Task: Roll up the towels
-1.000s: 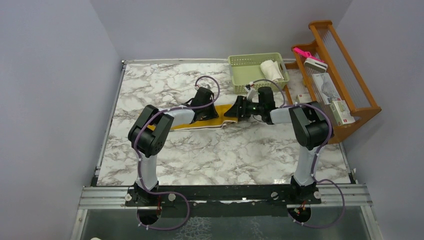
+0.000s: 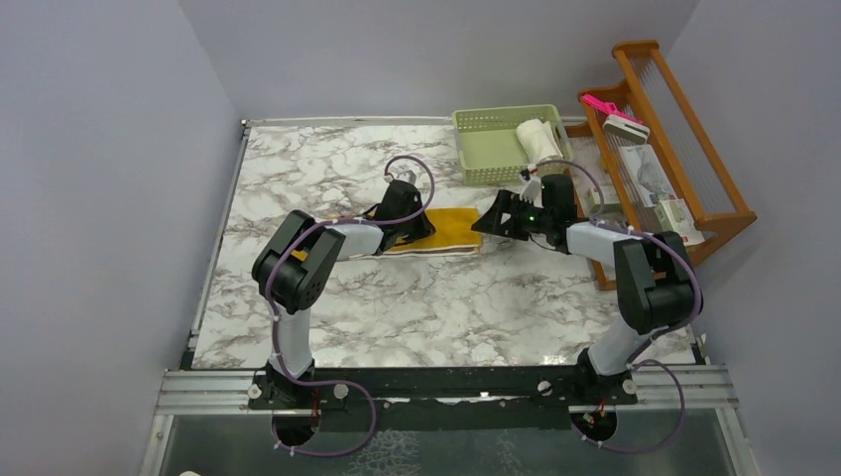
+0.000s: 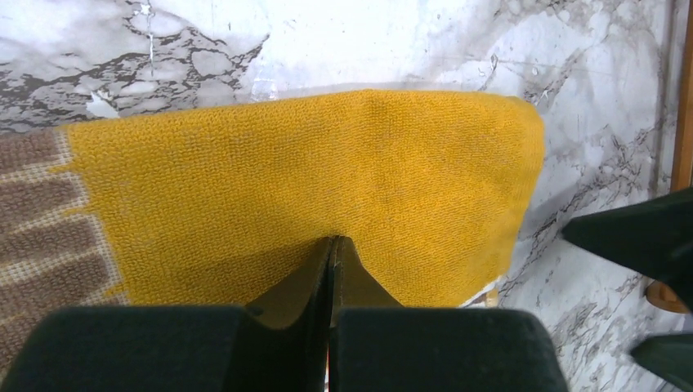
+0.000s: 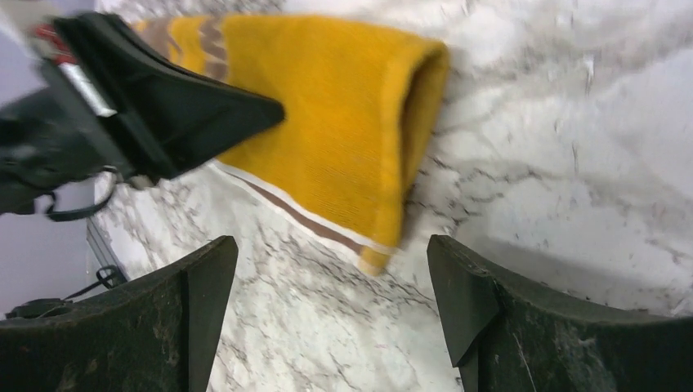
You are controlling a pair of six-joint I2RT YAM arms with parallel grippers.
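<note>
A yellow towel (image 2: 451, 228) with brown-and-white striped trim lies stretched left to right on the marble table (image 2: 417, 307); in the right wrist view its right end (image 4: 392, 163) is curled slightly up. My left gripper is shut, its tips resting on the towel near the middle of the yellow part, nothing clearly between them. My right gripper stands open just beyond the towel's right end, nothing between its fingers.
A green basket (image 2: 486, 149) holding a white rolled towel (image 2: 539, 141) stands at the back. A wooden rack (image 2: 724, 218) with small items is at the right. The front of the table is clear.
My right gripper has moved right, off the towel's end, which now shows and lies further right. My left gripper has barely moved.
</note>
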